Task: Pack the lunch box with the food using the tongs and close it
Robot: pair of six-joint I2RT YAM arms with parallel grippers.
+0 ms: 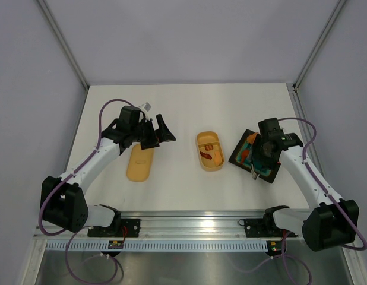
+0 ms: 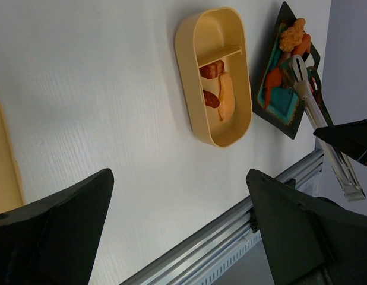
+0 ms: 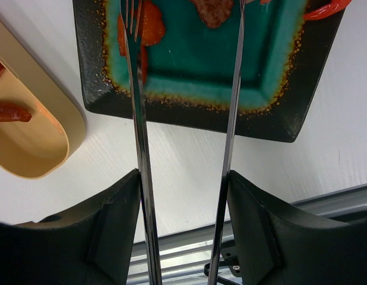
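Observation:
The tan lunch box (image 1: 210,163) holds sausages and an orange food piece in compartments, mid table. Right of it lies the black and teal plate (image 3: 189,113) with fried pieces and red food. My right gripper stands open over the plate, a pair of metal tongs between its fingers, tips over the food. My left gripper hangs open above the table left of the box, with nothing between its fingers.
The tan lid (image 1: 139,166) lies flat under the left arm. The table (image 1: 189,107) is clear behind and in front of the box. A metal rail runs along the front edge.

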